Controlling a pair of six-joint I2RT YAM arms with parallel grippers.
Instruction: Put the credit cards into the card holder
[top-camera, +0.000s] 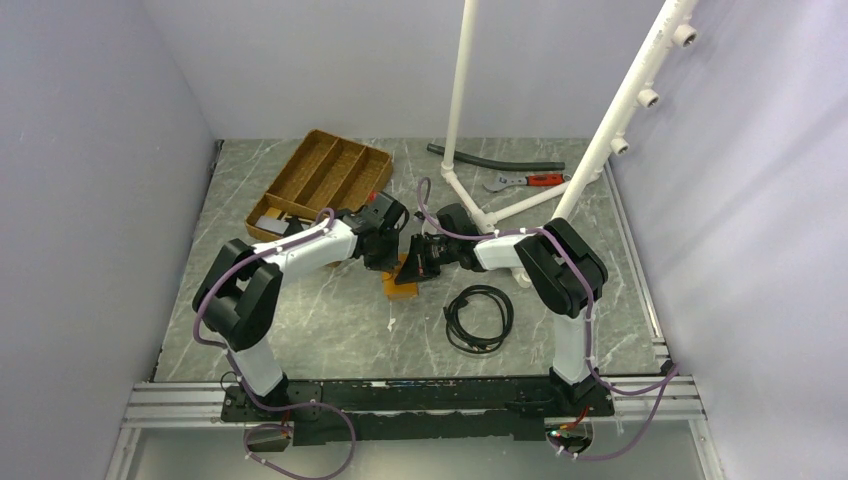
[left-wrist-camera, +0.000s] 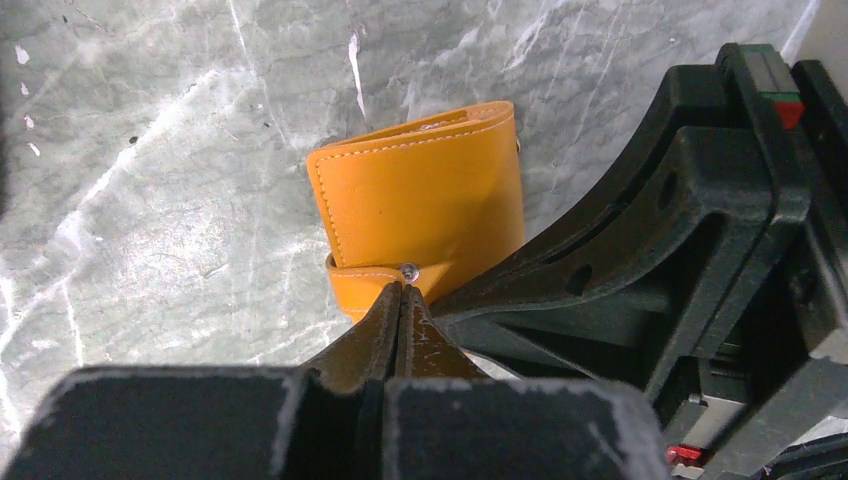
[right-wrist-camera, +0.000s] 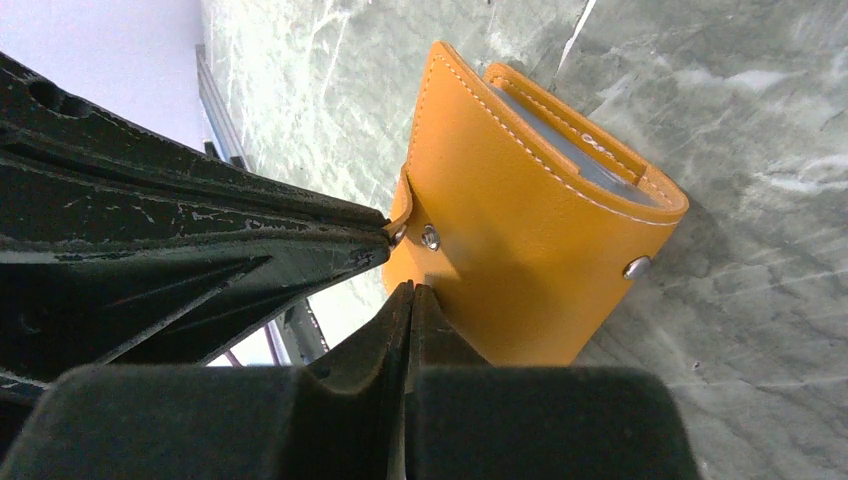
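Observation:
The orange leather card holder (top-camera: 401, 285) lies folded on the table, under both grippers. In the left wrist view its strap (left-wrist-camera: 360, 274) and a metal snap (left-wrist-camera: 409, 271) sit right at the tips of my shut left gripper. In the right wrist view the strap end stands up a little against the left fingertips; I cannot tell whether they pinch it. My right gripper is shut against the holder's front, below a metal stud (right-wrist-camera: 430, 237), with nothing showing between its fingers. Grey-clear sheets (right-wrist-camera: 565, 135) show inside the holder. No loose card is clearly recognizable.
A brown compartment tray (top-camera: 378, 165) stands at the back left, with pale flat items (top-camera: 271, 223) in its near corner. A coiled black cable (top-camera: 479, 319) lies right of the holder. White pipes (top-camera: 520, 205) and a red-handled wrench (top-camera: 545, 180) are behind. The front left is clear.

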